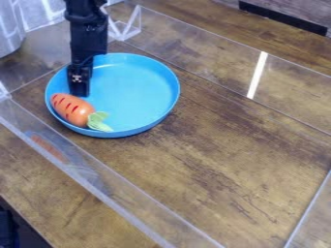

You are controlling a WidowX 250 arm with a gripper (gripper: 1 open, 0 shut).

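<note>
A blue round plate (135, 92) lies on the wooden table at the left. On its front-left part rests an orange toy carrot (73, 108) with pale green leaves at its right end. My black gripper (77, 83) reaches down from the top over the plate's left side, its tip just behind the carrot. The fingers are dark and small, so whether they are open or shut is unclear.
Clear plastic panels edge the table on several sides. A white object (18, 21) stands at the top left. The wooden surface (233, 145) to the right of the plate is clear.
</note>
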